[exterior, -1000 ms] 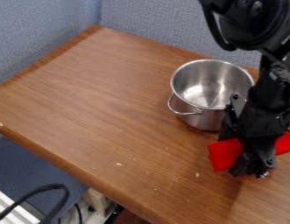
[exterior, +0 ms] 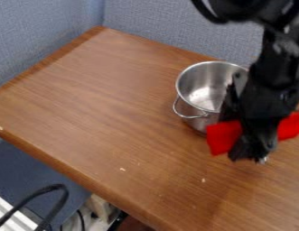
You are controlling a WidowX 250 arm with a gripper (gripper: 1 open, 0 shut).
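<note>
My black gripper (exterior: pixel 254 135) is at the right, blurred, shut on a bright red object (exterior: pixel 221 138) that shows on both sides of its fingers. A steel pot (exterior: pixel 202 88) with a wire handle stands on the wooden table (exterior: pixel 103 108) just behind and left of the gripper, which hides part of it.
The left and middle of the table are clear. Grey padded walls (exterior: pixel 158 27) line the back and left. Past the table's front left edge lie a dark mat and black cables (exterior: pixel 31 203).
The gripper has lifted with the red object and moved slightly up and left, now covering more of the pot. The pot looks unmoved.
</note>
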